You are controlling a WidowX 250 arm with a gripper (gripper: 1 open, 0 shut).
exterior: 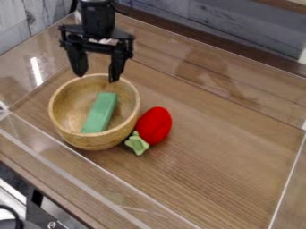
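Observation:
My gripper (pixel 98 59) hangs open at the top left, just above the back rim of a round tan bowl (pixel 67 106), with nothing seen between its two dark fingers. A flat green object (pixel 100 113) lies inside the bowl. Outside it, at the right, lies a red oval object (pixel 155 125), with a small pale green piece (pixel 136 143) by its lower left end.
The wooden table (pixel 227 152) is otherwise clear across the right side and the front. A dark object (pixel 10 216) shows at the bottom left corner, at the table's edge.

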